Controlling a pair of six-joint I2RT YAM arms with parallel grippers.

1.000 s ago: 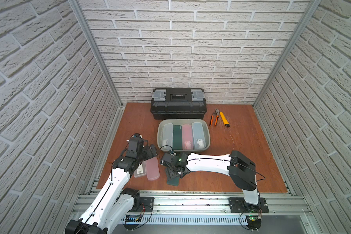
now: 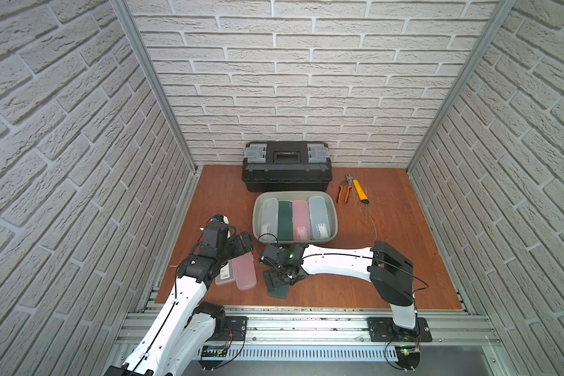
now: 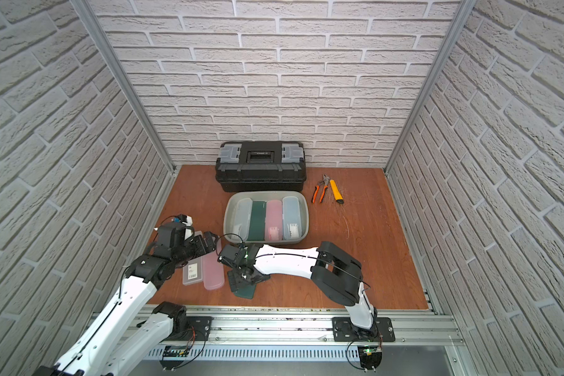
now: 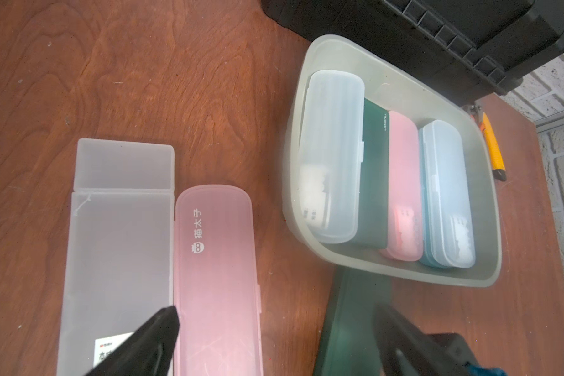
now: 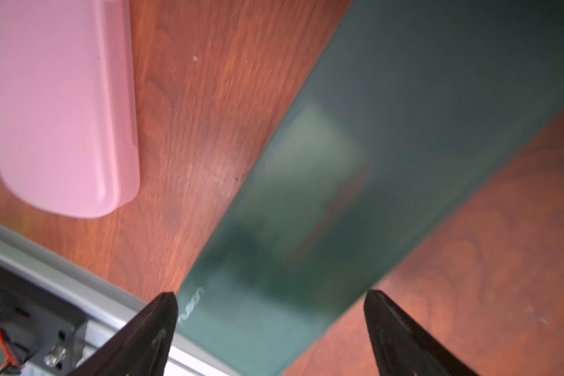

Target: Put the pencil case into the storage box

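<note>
The grey storage box (image 4: 307, 238) holds several pencil cases side by side: clear, dark green, pink, light blue. On the table before it lie a clear case (image 4: 119, 250), a pink case (image 4: 214, 275) and a dark green case (image 5: 357, 188). My left gripper hangs open above the clear and pink cases, nothing held. My right gripper is open, low over the near end of the dark green case, fingers spread across it, not visibly closed on it.
A black toolbox (image 2: 286, 178) stands behind the box. Orange pliers (image 2: 344, 191) and a yellow-handled tool (image 2: 360, 192) lie at the back right. The table's right side is mostly clear; the metal front rail borders the near edge.
My left arm has shifted only slightly.
</note>
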